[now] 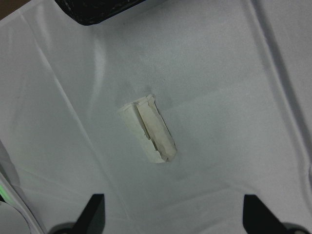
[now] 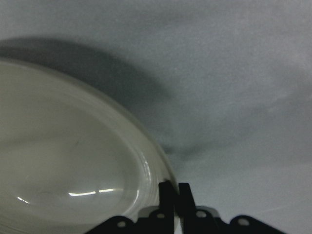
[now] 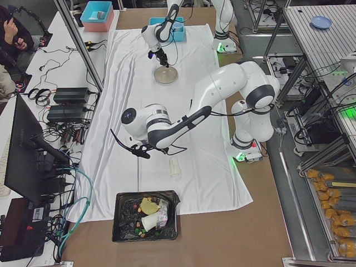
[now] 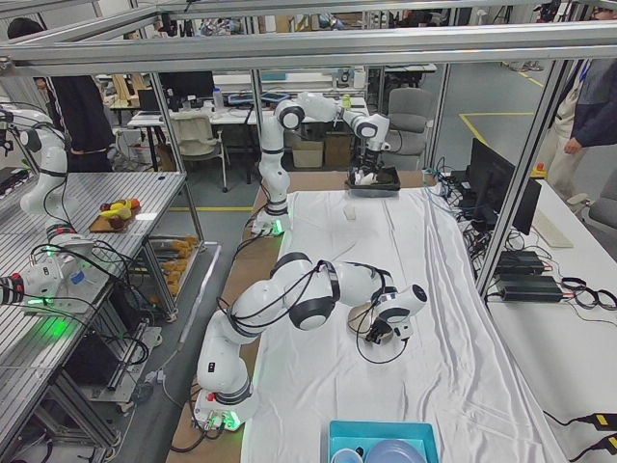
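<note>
A crumpled pale paper strip (image 1: pixel 148 129) lies on the white cloth in the left wrist view, below a black lined bin (image 3: pixel 119 228) holding food scraps, a white cup and crumpled packaging. My left gripper hangs above the strip, fingers wide apart and empty. At the cloth's other end, a beige plate or shallow bowl (image 2: pixel 68 146) fills much of the right wrist view. My right gripper is shut on its rim.
A blue bin (image 4: pixel 381 432) with dishes sits at the cloth's far end from the black bin. A monitor (image 3: pixel 25 156) and cables line one long side. The cloth's middle is mostly clear.
</note>
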